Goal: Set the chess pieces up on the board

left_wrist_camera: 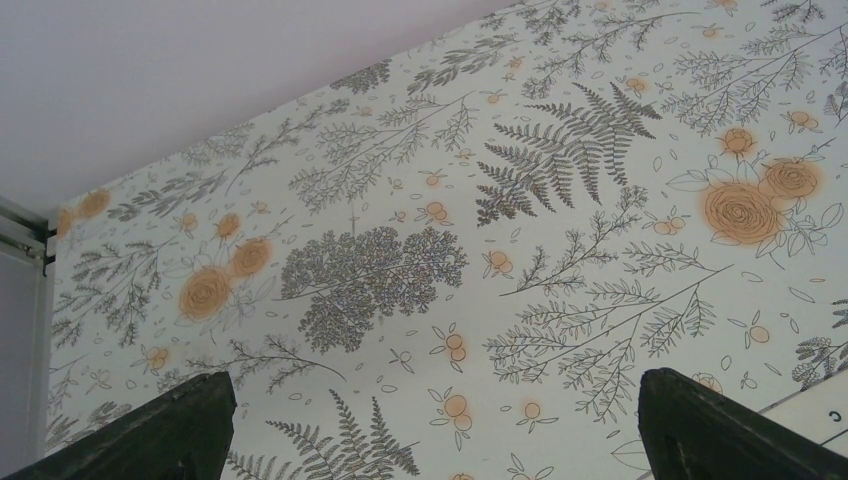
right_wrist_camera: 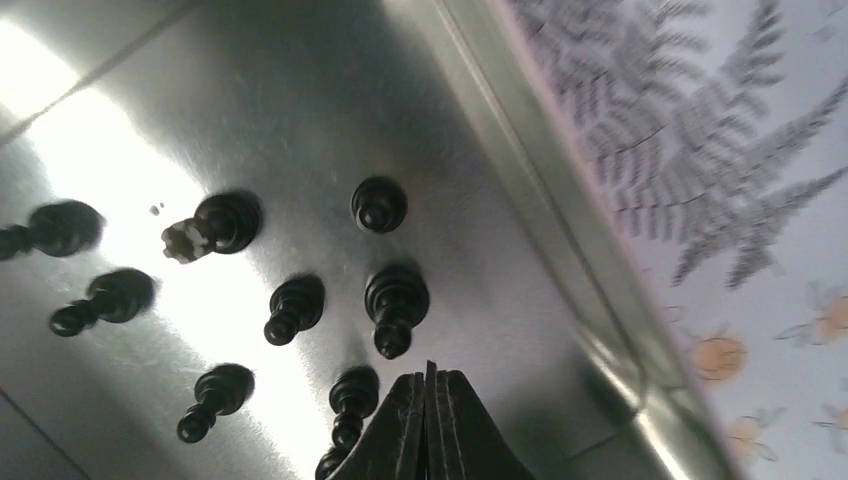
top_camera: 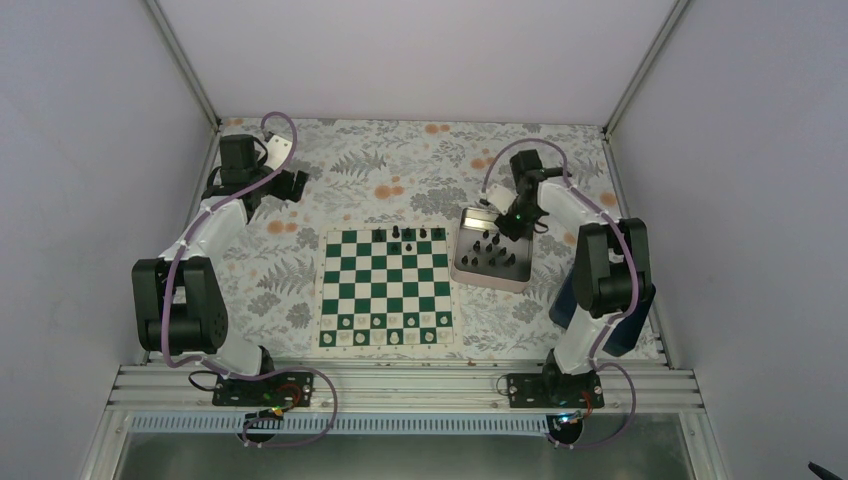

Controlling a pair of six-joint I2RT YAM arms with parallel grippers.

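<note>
The green-and-white board (top_camera: 355, 290) carries white pieces along its near rows and several black pieces at its far side. Beside it sits a metal tray (top_camera: 456, 262) of loose black pieces, among them a pawn (right_wrist_camera: 378, 205) and a piece with a light-patterned top (right_wrist_camera: 225, 225). My right gripper (top_camera: 508, 228) is over the tray's back part; in the right wrist view its fingertips are together, and whatever may be between them is hard to tell. My left gripper (top_camera: 292, 186) stands open and empty above the cloth, up and left of the board.
A dark blue object (top_camera: 630, 330) lies at the right edge under the right arm. The patterned cloth (top_camera: 370, 170) is clear behind and left of the board. Walls bound the table at the back and sides.
</note>
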